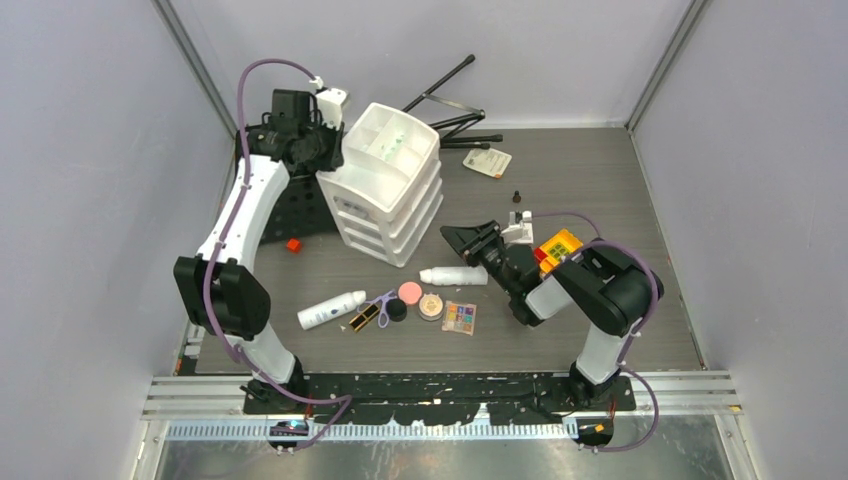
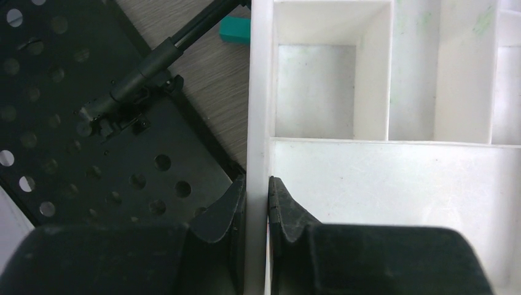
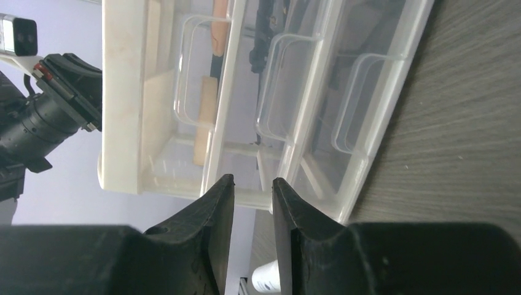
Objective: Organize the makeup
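Note:
A white drawer organizer [image 1: 390, 190] with a compartmented top stands at the back middle. My left gripper is shut on its left rim, seen upright between the fingers in the left wrist view. My right gripper is part open in front of the clear drawers [image 3: 307, 104], apart from them in the top view, with nothing seen held. On the table lie two white bottles [image 1: 330, 307], purple scissors [image 1: 383, 310], a pink round case [image 1: 410, 292], a black jar [image 1: 396, 309], a round compact [image 1: 431, 306] and a colourful palette [image 1: 459, 318].
A black perforated board [image 2: 92, 172] lies at the back left and a folded black stand [image 1: 450, 115] at the back middle, just behind the organizer. A red block [image 1: 294, 245] lies left, an orange toy [image 1: 558, 250] right, behind the right arm. The back right table is mostly clear.

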